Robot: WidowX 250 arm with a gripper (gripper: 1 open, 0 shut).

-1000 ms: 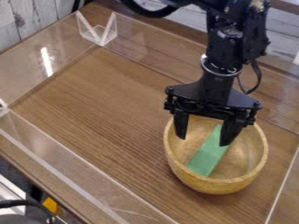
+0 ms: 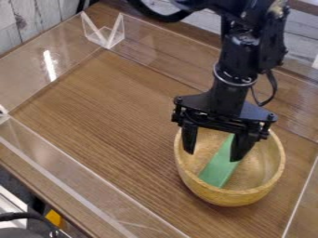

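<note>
A round tan bowl (image 2: pixel 229 195) sits on the wooden table at the right. A flat green piece (image 2: pixel 220 170) lies inside it. My black gripper (image 2: pixel 220 138) hangs open over the back half of the bowl, its fingers spread to either side above the green piece. Whether the fingertips are inside the bowl or just above it is hard to tell.
A clear V-shaped holder (image 2: pixel 102 30) stands at the back left. The left and middle of the wooden table (image 2: pixel 99 121) are bare. A pale wall runs along the top left edge.
My gripper has shifted slightly left and a little downward over the bowl. The bowl and green piece look almost unchanged.
</note>
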